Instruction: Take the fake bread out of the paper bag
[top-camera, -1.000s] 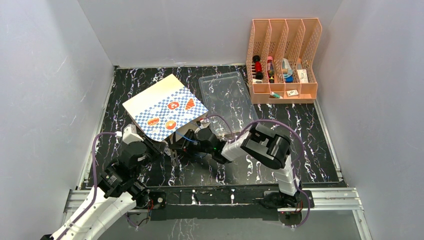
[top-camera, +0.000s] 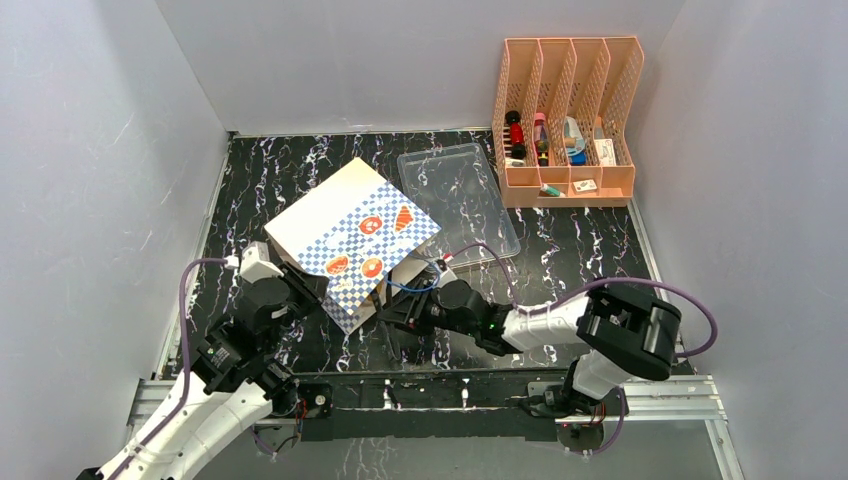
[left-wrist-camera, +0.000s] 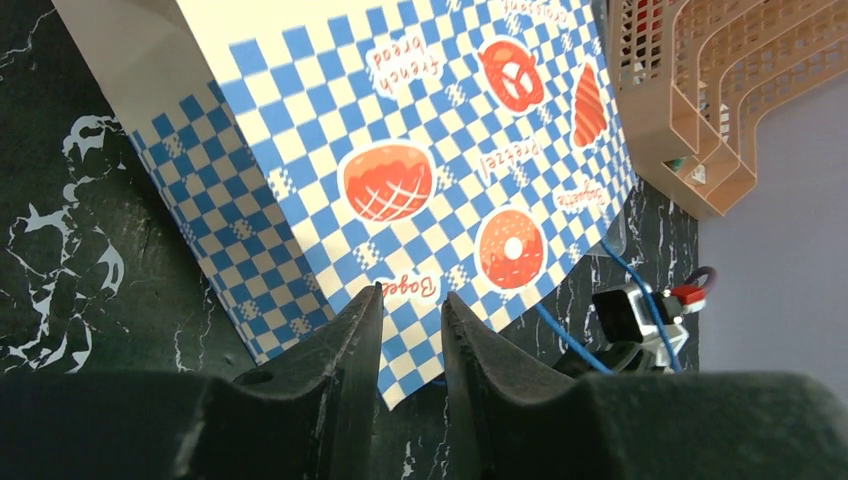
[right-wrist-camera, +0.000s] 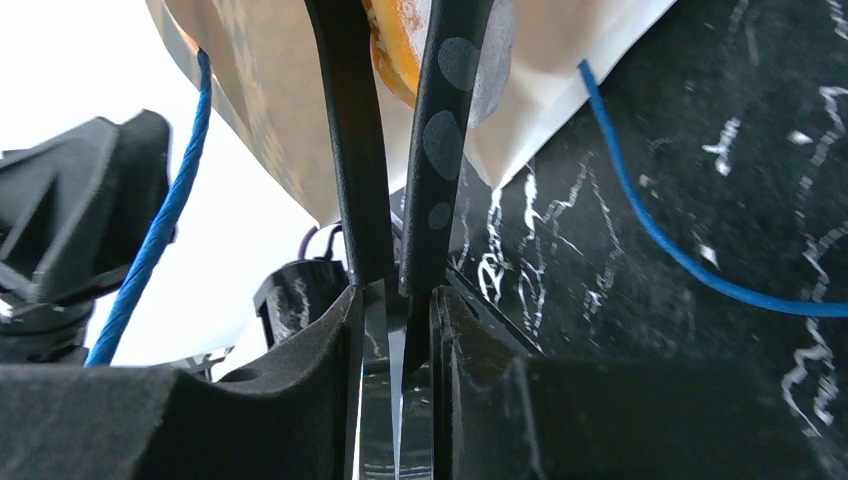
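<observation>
The paper bag (top-camera: 370, 240), cream with a blue check and printed breads, lies on its side, its mouth toward the front. In the left wrist view the bag (left-wrist-camera: 330, 140) is tilted beyond my left gripper; a gap shows between its fingertips with nothing held. My right gripper is shut on black tongs (right-wrist-camera: 445, 140) that reach into the bag's mouth. Between and behind the tong arms shows a piece of orange and whitish fake bread (right-wrist-camera: 398, 45), mostly hidden. Whether the tongs clamp it firmly I cannot tell.
A clear tray (top-camera: 460, 195) lies just right of the bag. An orange divided rack (top-camera: 570, 190) with small items stands at the back right. A blue cord (right-wrist-camera: 650, 220) hangs by my right gripper. Black marbled table is free at the far right.
The bag has shifted right and turned, and my right gripper with the tongs has moved right along with it. My left arm stays nearly in place, with the bag now farther from it.
</observation>
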